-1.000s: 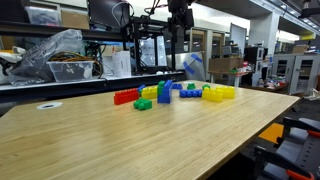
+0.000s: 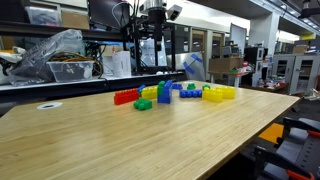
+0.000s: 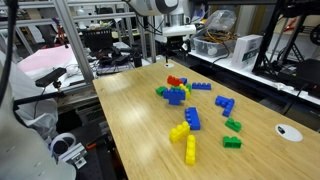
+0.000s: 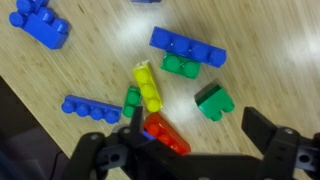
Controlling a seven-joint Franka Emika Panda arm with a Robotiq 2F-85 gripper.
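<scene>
My gripper stands open above the table, its fingers wide apart with nothing held between them. Below it in the wrist view lie a yellow brick [image 4: 147,87], a red brick [image 4: 168,133], a green block [image 4: 214,102] and a small green brick [image 4: 132,99]. Farther up are a long blue brick [image 4: 188,46] and a green brick [image 4: 180,66] against it. Another blue brick [image 4: 90,108] lies to the left, with a blue block [image 4: 42,26] in the upper left corner. In exterior view 1 the arm hangs well above the bricks.
Nearer the camera in exterior view 2, two yellow bricks [image 3: 190,150], a blue brick [image 3: 193,119] and two green bricks [image 3: 232,143] lie apart. A white disc [image 3: 289,132] rests at the right. Much of the wooden table [image 2: 100,140] is bare.
In exterior view 1 the arm and gripper have shifted to the left, still high over the table. The bricks have not visibly moved.
</scene>
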